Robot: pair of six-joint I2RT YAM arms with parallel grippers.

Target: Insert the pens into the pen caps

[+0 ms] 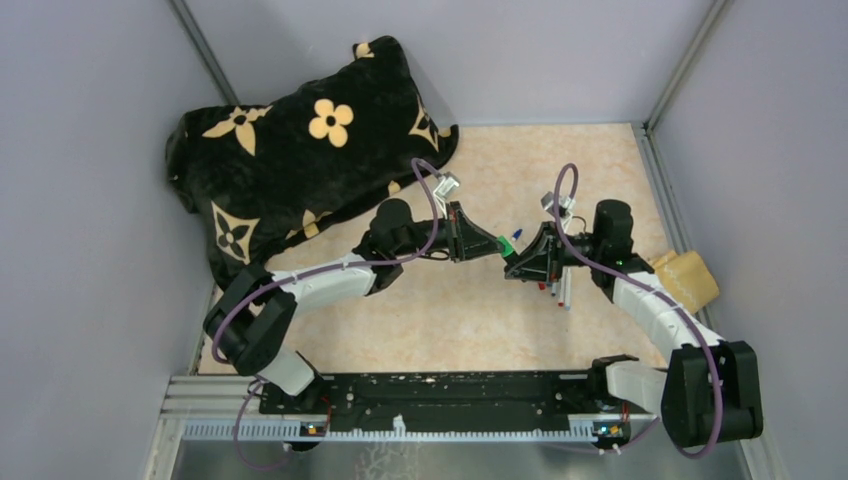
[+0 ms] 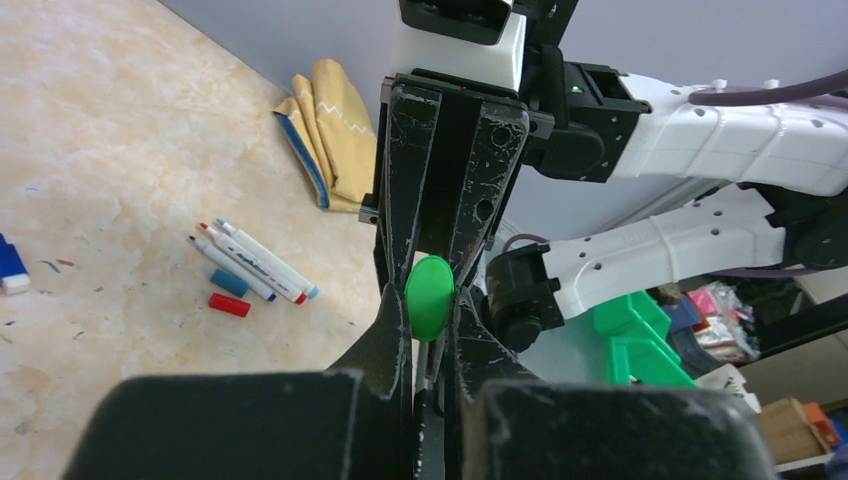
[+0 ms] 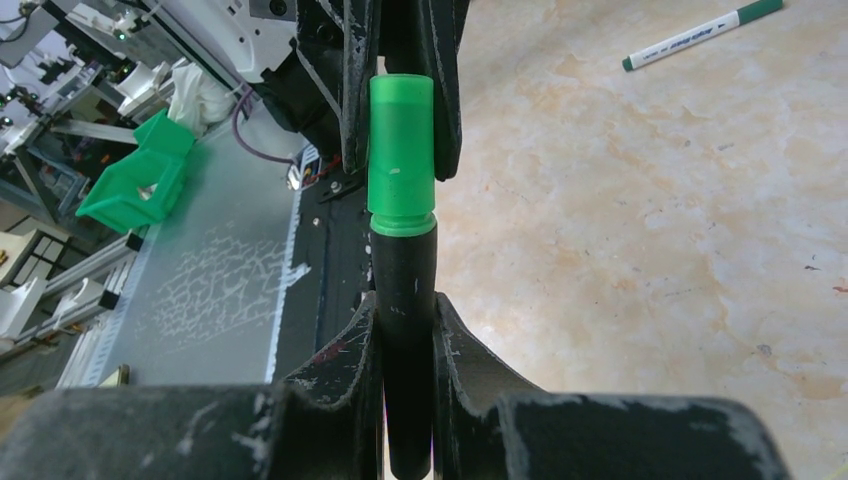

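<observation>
My left gripper is shut on a green cap, whose green end faces the left wrist view. My right gripper is shut on a black pen body, directly in line with the cap and touching it at a green collar; how deep it sits inside cannot be told. On the table lie several white pens, a blue cap, a red cap and a green-ended pen.
A black patterned cushion fills the back left. A folded yellow cloth lies at the right edge, near my right arm. The table's front middle is clear.
</observation>
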